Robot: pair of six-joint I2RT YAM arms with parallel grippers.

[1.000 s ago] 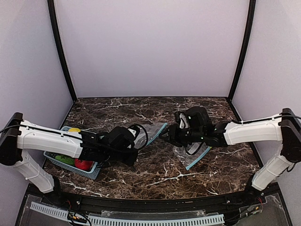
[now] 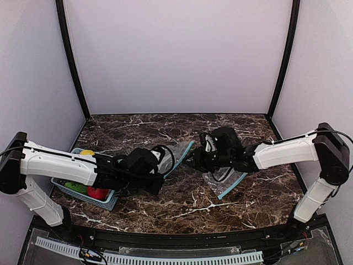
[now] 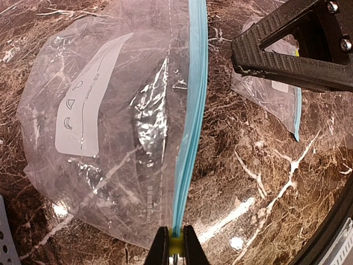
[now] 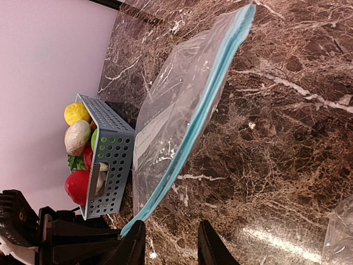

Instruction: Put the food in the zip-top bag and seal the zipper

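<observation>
A clear zip bag point(image 3: 127, 116) with a light-blue zipper strip point(image 3: 193, 110) lies on the marble table. My left gripper is shut on the near end of that strip. In the right wrist view the same bag point(image 4: 176, 105) looks empty, its strip running away from the left gripper. My right gripper stands part open beside the strip, with only table showing between its fingertips. A second clear bag point(image 2: 225, 182) with a blue strip lies under the right arm. The food, including a yellow item point(image 4: 76, 112) and a red one point(image 4: 78, 185), sits in the basket.
A blue-grey perforated basket point(image 4: 116, 149) stands at the table's left, partly covered by the left arm in the top view. Bare marble point(image 2: 176, 215) spreads across the front middle, and the back of the table is clear.
My right gripper is a little further to the left than it was a second ago. The left arm shows no clear movement; the strip's far end has moved slightly left.
</observation>
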